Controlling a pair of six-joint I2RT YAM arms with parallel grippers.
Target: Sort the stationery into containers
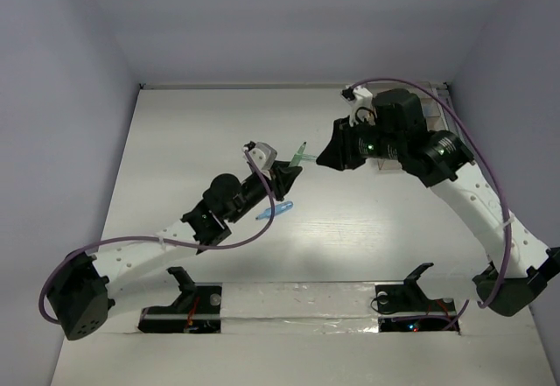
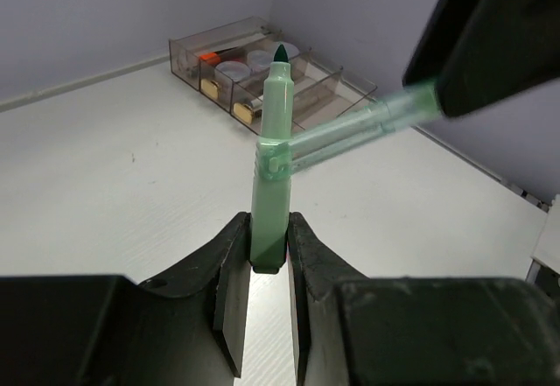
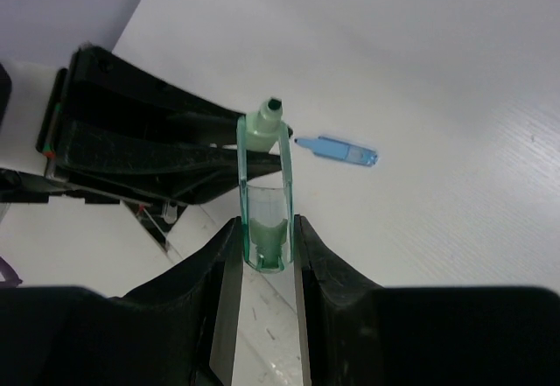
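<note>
My left gripper [image 1: 284,178] is shut on a light green marker [image 2: 272,193], held upright with its dark tip showing. My right gripper [image 1: 324,157] is shut on a translucent green cap [image 2: 354,129], held sideways against the marker's upper body in the left wrist view; in the right wrist view the cap points toward the marker and the left gripper. Below them a blue marker [image 1: 275,210] lies on the white table, also seen in the right wrist view as a small blue piece [image 3: 337,149].
A clear divided organizer [image 2: 201,62] with assorted items stands at the back right, partly behind the right arm in the top view. Walls border the table at back and sides. The table's left and middle are mostly clear.
</note>
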